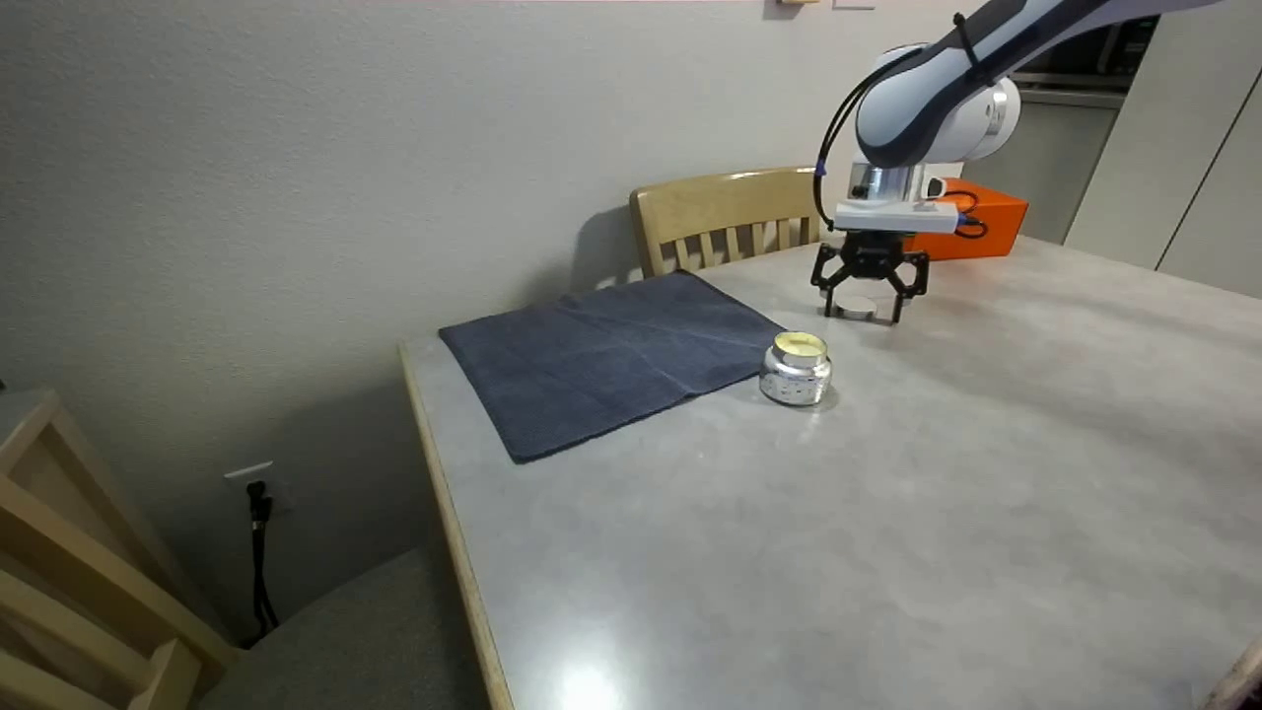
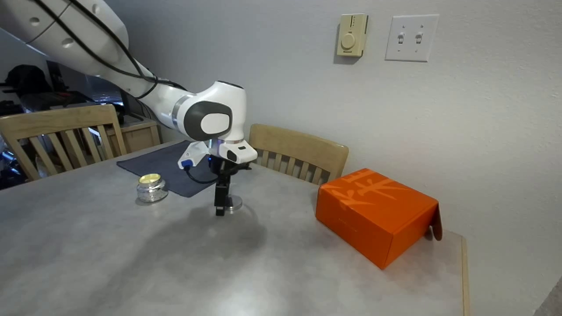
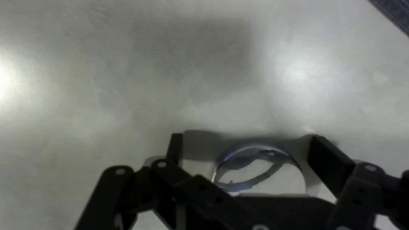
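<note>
A round, shiny silver lid (image 3: 264,176) lies flat on the table. My gripper is lowered over it and open, one black finger (image 3: 175,149) to each side. Gaps show between the lid and both fingers in the wrist view, and the gripper's body hides the lid's near part. In the first exterior view the lid (image 1: 855,307) shows between the fingertips, which are close to the tabletop. A silver glass jar (image 1: 795,373) with a pale yellow top, seemingly a candle, stands upright nearby, apart from the gripper.
A dark blue cloth (image 1: 615,355) is spread on the table beside the jar. An orange box (image 2: 376,210) stands near the table's end. Wooden chairs (image 2: 300,150) line the edge by the wall. Much of the grey tabletop (image 1: 887,532) is bare.
</note>
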